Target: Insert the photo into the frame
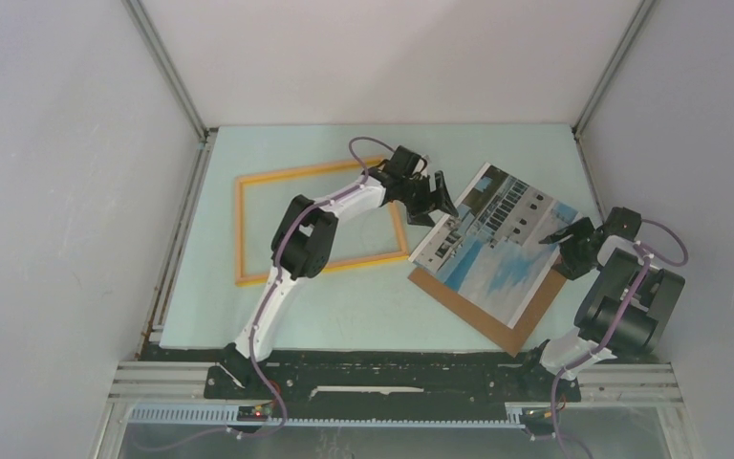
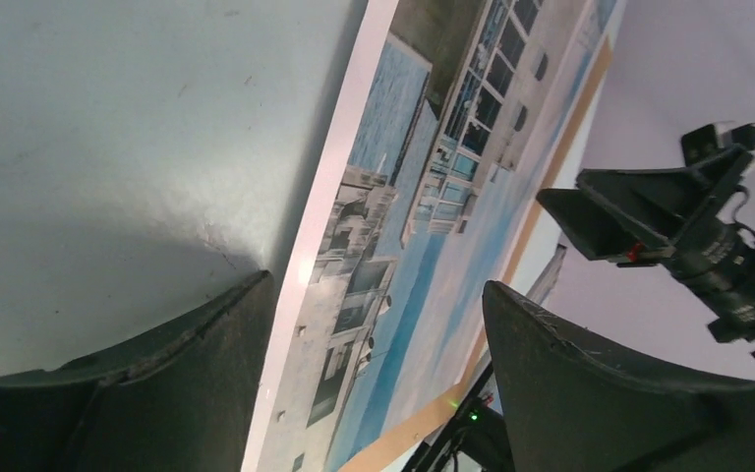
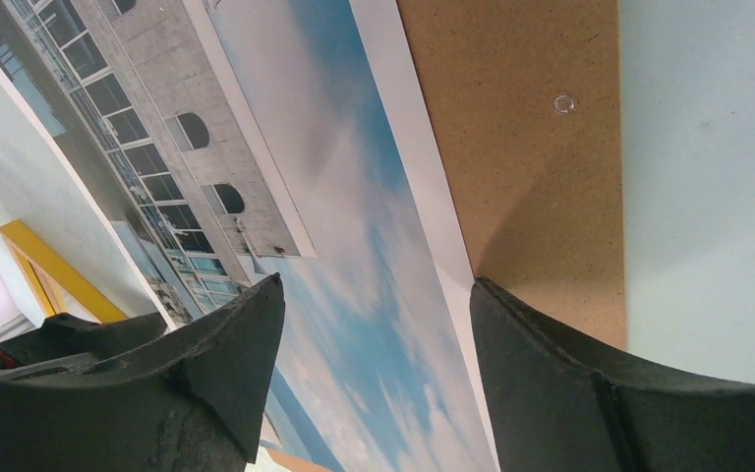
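Note:
The photo (image 1: pixel 507 239), a building against blue sky with white margins, lies askew over a brown backing board (image 1: pixel 478 316) on the right of the table. Along its near and right sides the board shows beyond the photo. The wooden frame (image 1: pixel 311 266), yellow-edged and empty, lies at the left. At the photo's left edge my left gripper (image 1: pixel 444 206) stands open, its fingers (image 2: pixel 187 374) to either side of that white edge. My right gripper is part open over the photo's right edge; one fingertip is at the white margin by the board. Neither visibly grips anything.
A small metal ring (image 3: pixel 564 103) sits on the brown board. Bare table (image 1: pixel 344 311) lies in front of the frame, with more free surface behind the photo. The wall (image 1: pixel 707 143) stands close beside the right arm.

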